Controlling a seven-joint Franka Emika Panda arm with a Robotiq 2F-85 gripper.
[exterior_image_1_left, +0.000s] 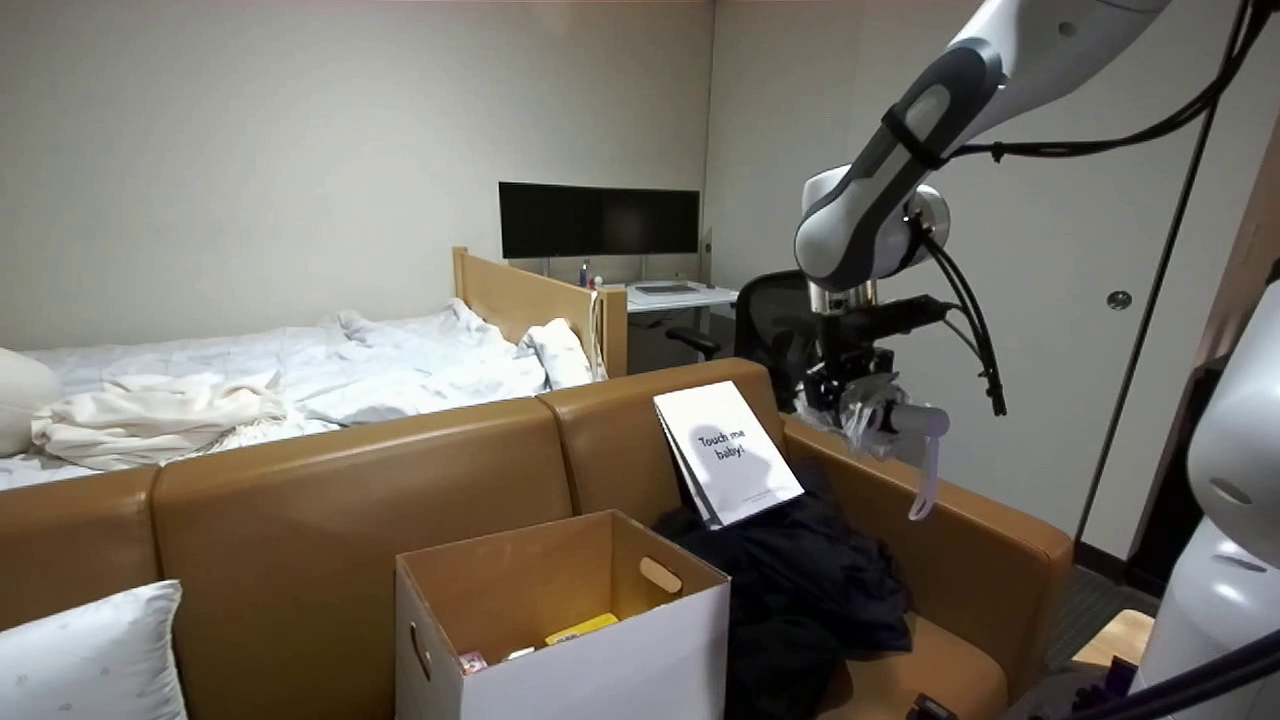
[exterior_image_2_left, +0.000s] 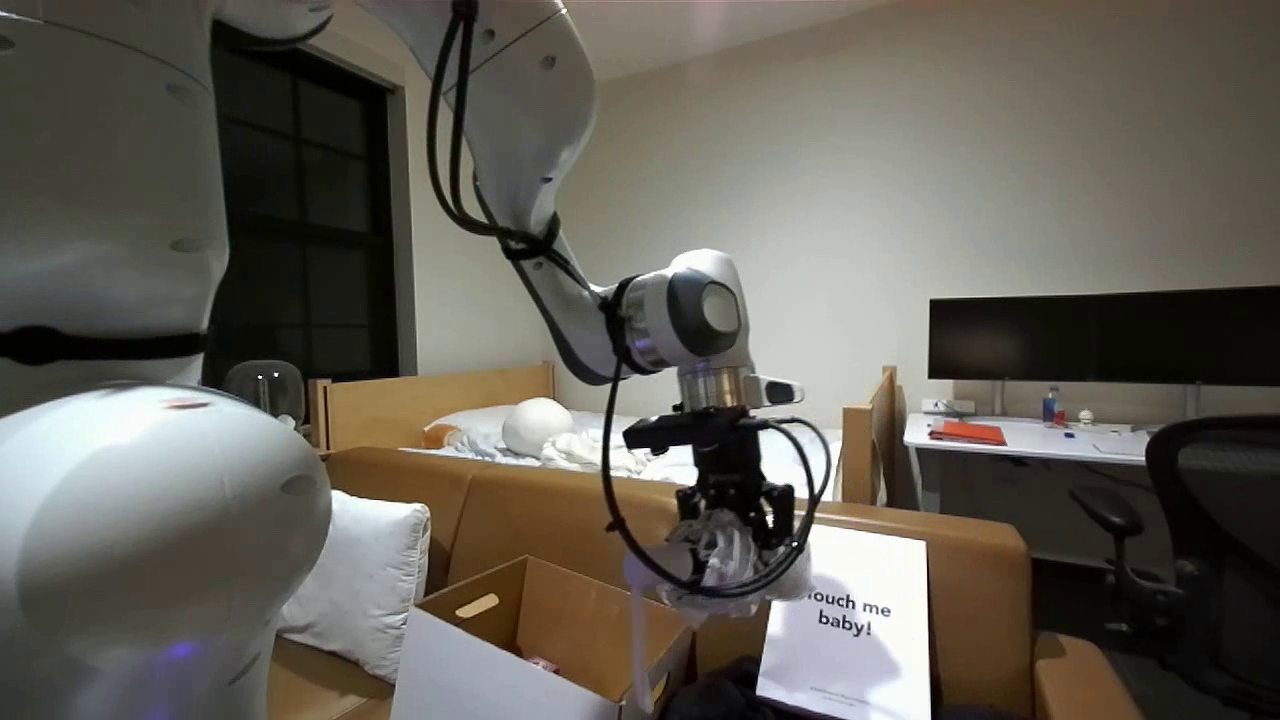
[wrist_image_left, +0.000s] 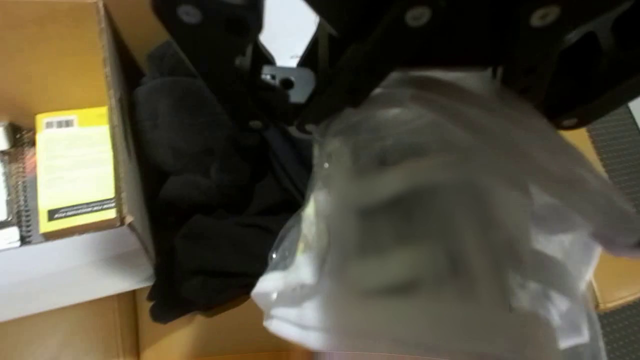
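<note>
My gripper hangs above the right end of the sofa, shut on a plastic-wrapped bundle. From the bundle sticks out a pale cylinder, with a thin strip dangling below. In exterior view 2 the crinkled clear plastic surrounds the fingertips, which are hidden. Blurred and close, the clear bundle fills much of the wrist view; its contents are unclear. An open white box stands on the sofa, apart from the gripper. Inside lies a yellow book.
Dark cloth lies beside the box. A white "Touch me baby!" booklet leans on the sofa back, close to the gripper in exterior view 2. The sofa's right armrest rises nearby. A pillow rests left.
</note>
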